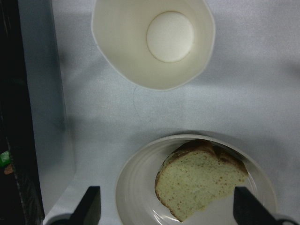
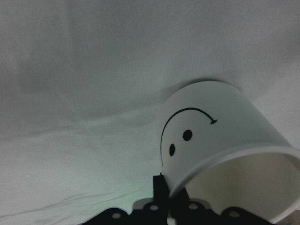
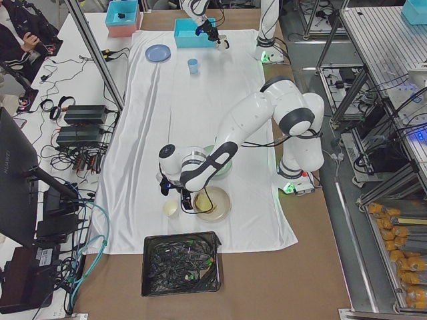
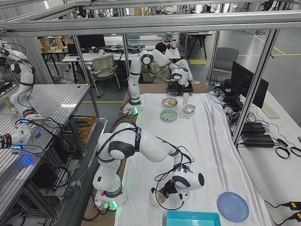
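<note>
My left gripper is open above a bread slice [image 1: 199, 178] on a beige plate [image 1: 129, 199]; a cream cup [image 1: 117, 37] stands beside the plate. At the far end of the cloth, my right gripper is at the rim of a tilted white cup [image 2: 220, 117] with a smiley face, its fingers closed on the rim.
A blue bin [image 4: 193, 219], blue plate [image 4: 233, 206] and blue cup [image 3: 193, 65] are at the far end. A green plate [image 4: 168, 115] lies behind my left arm. A black-lined tray [image 3: 180, 280] sits at the near edge.
</note>
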